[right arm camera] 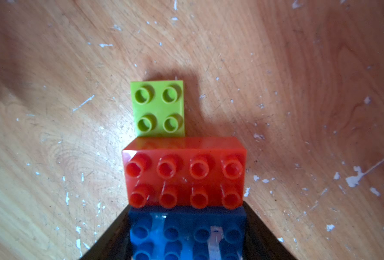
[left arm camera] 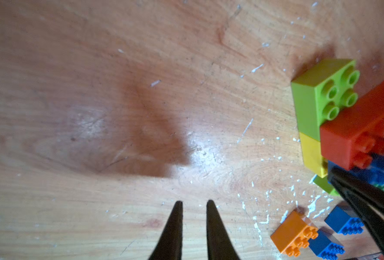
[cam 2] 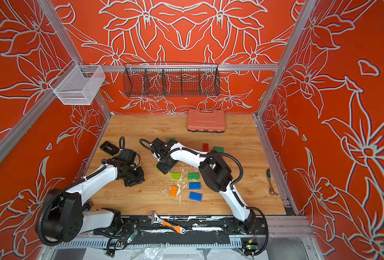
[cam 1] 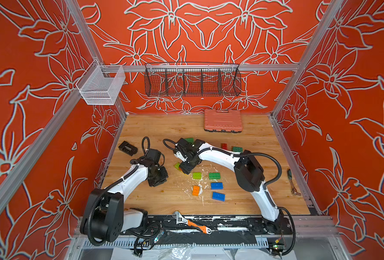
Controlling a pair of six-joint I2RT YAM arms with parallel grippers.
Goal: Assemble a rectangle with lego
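My right gripper is open, with its fingers standing on either side of a blue brick [right arm camera: 187, 234]. A red brick [right arm camera: 183, 173] sits directly against that blue one. Beyond them a lime brick [right arm camera: 157, 108] shows its studs. The left wrist view shows this group from the side, with the lime brick [left arm camera: 304, 104] in line with a yellow brick [left arm camera: 311, 151] and the red brick [left arm camera: 341, 134] across them; how they join is partly hidden. Off to the left, my left gripper hangs over bare wood, its fingertips apart and nothing between them.
Loose on the table lie a lime brick [cam 1: 196, 175], a green brick [cam 1: 214, 176], an orange brick [cam 1: 196, 190] and two blue ones, with a red brick [cam 1: 223, 146] farther back. A red case [cam 1: 222, 120] stands at the rear, a black tray [cam 1: 127, 148] at left.
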